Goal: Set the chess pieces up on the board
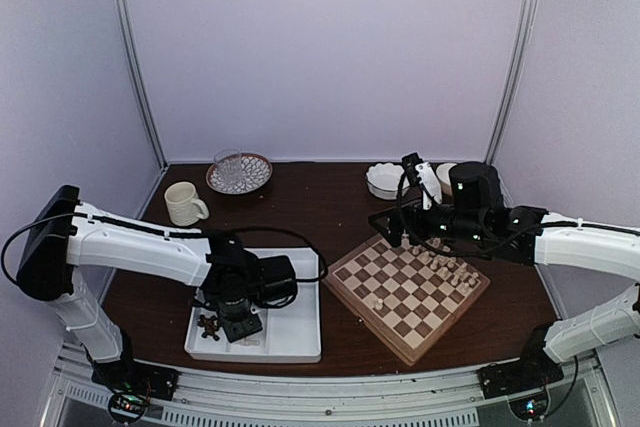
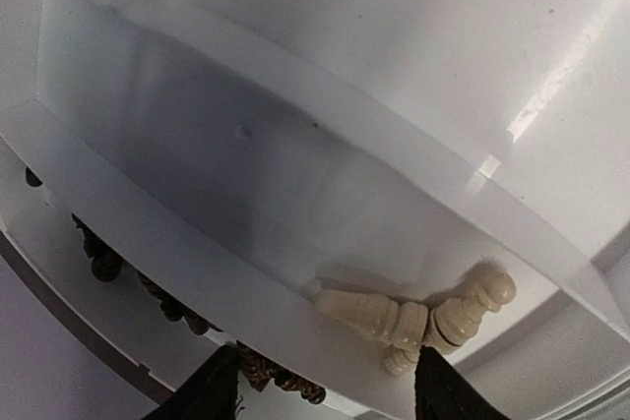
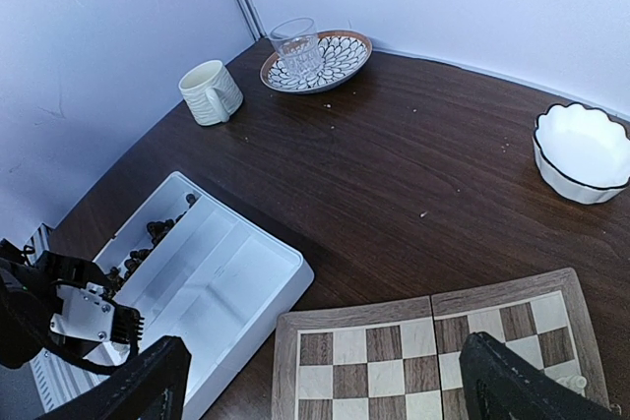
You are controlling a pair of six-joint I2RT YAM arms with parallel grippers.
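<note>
My left gripper (image 1: pixel 240 327) is low over the white tray (image 1: pixel 300 352), its fingers (image 2: pixel 202 392) apart. In the left wrist view, light chess pieces (image 2: pixel 369 313) lie on their sides in one compartment, close to the right-hand finger; nothing looks clamped. Dark pieces (image 2: pixel 98 255) fill the narrow compartment behind a divider. On the chessboard (image 1: pixel 408 352), several light pieces (image 1: pixel 440 265) stand toward the right edge, and a single light piece (image 1: pixel 378 303) stands near the left side. Above the board's far corner, my right gripper is wide open and empty.
A mug (image 1: pixel 184 204) and a patterned plate (image 1: pixel 262 175) with a clear glass (image 3: pixel 295 44) occupy the back left. White bowls (image 3: pixel 583 150) sit at the back right, near the right arm. The dark table between them is bare.
</note>
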